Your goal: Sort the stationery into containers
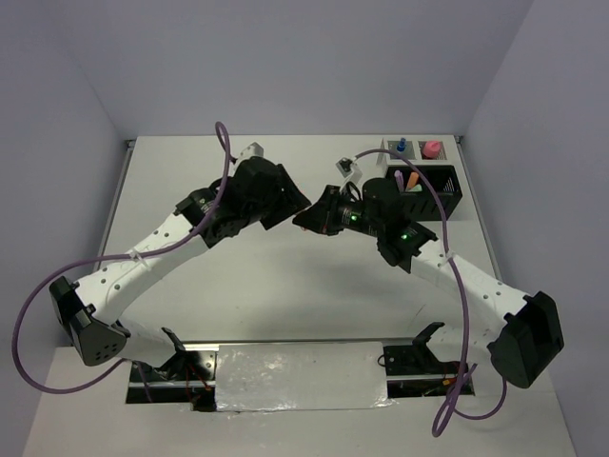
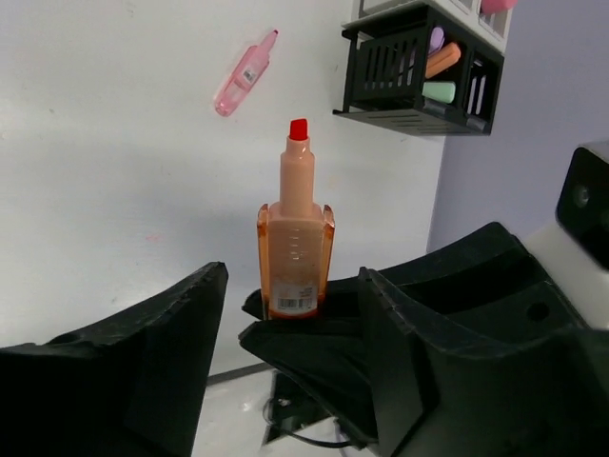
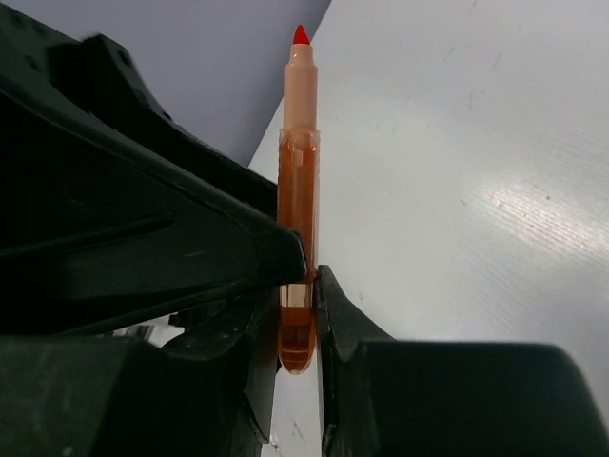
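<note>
An orange highlighter (image 2: 295, 255) with a red tip stands upright between my two grippers. My right gripper is shut on it, as the right wrist view shows. In the left wrist view my left gripper has its fingers apart on either side of the marker's lower end, not visibly touching it. A pink marker (image 2: 243, 78) lies on the table. The black basket (image 2: 381, 81) at the back right holds purple, orange and green pieces.
Behind the black basket is a white container (image 1: 412, 150) with blue and pink items. The table (image 1: 190, 286) is otherwise clear, with walls at the sides and back.
</note>
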